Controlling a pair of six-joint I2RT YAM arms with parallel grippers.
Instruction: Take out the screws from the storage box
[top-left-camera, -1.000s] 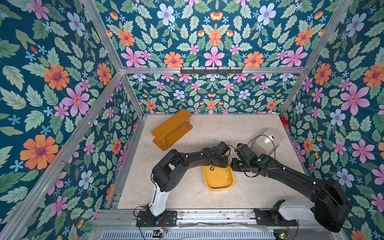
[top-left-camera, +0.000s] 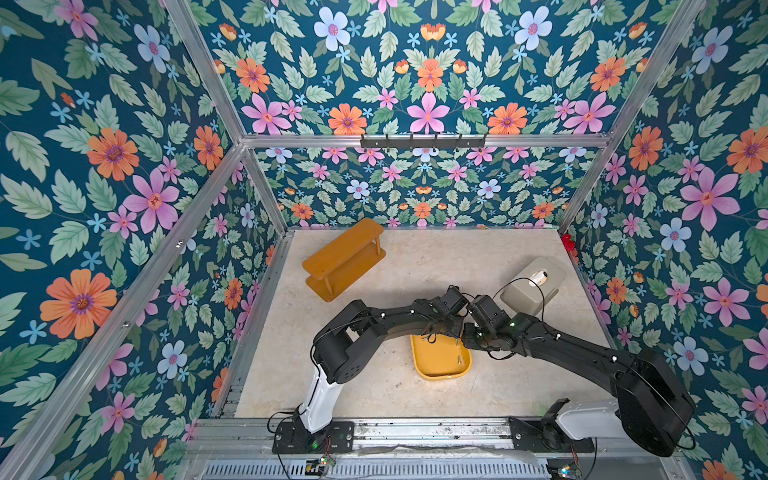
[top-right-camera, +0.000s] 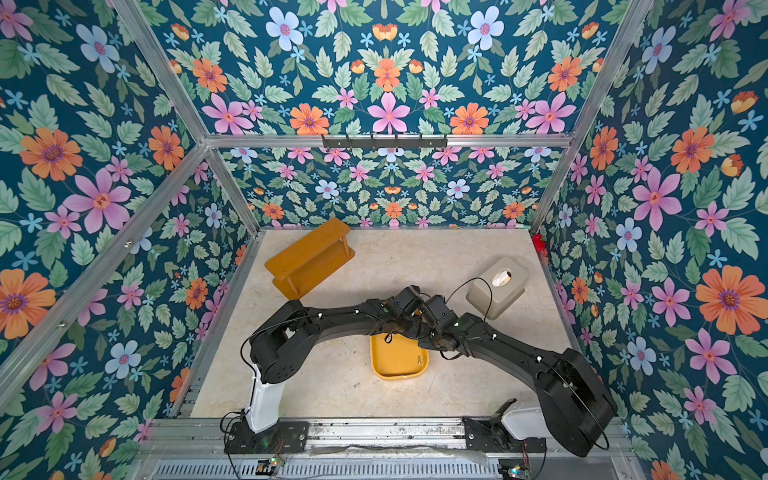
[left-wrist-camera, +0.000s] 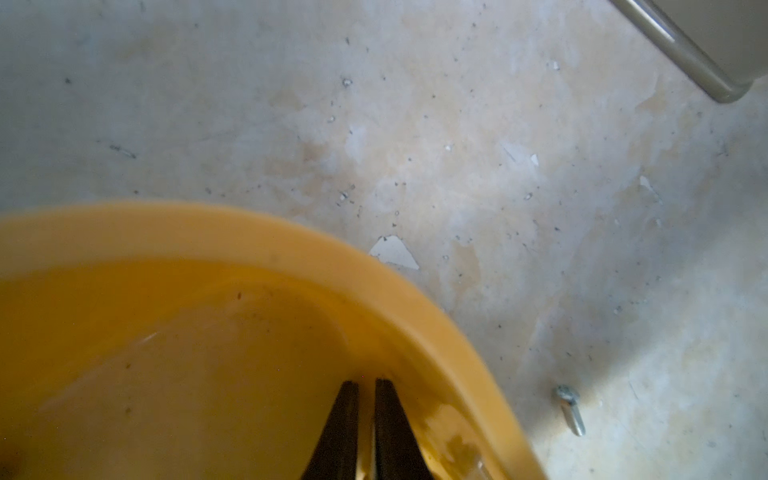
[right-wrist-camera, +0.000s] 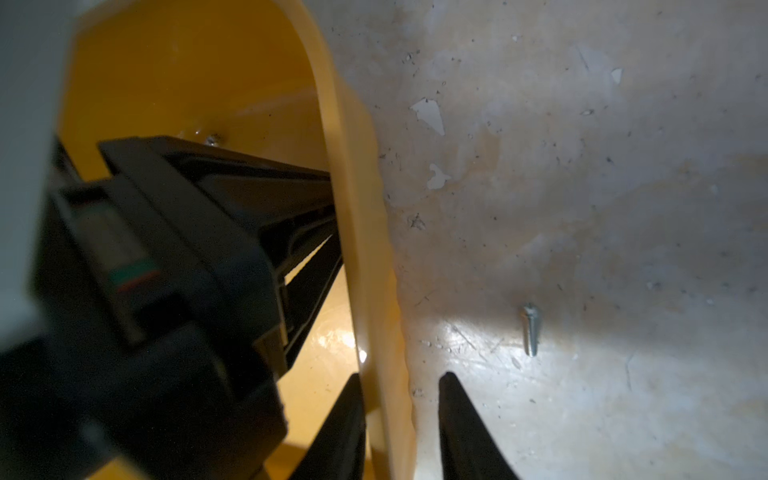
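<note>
The yellow storage box (top-left-camera: 442, 374) sits mid-table below both grippers. In the left wrist view my left gripper reaches into the box near its curved wall, its fingers a narrow gap apart with nothing seen held. My right gripper is open at the box's side, with the rim (right-wrist-camera: 360, 240) between its fingers in that view; contact cannot be told. A screw (right-wrist-camera: 212, 140) shows inside the box, and small metal bits (top-right-camera: 419, 360) lie on its floor. One loose screw (right-wrist-camera: 531, 330) lies on the table outside the box.
An orange-brown wooden shelf (top-left-camera: 344, 260) stands at the back left. At the back right is a grey container (top-left-camera: 534, 285) with a white item on it. The two arms meet closely over the box. Table space in front is clear.
The box has shifted slightly to the right. My left gripper has moved right with it, and my right gripper has come closer to the box's side.
</note>
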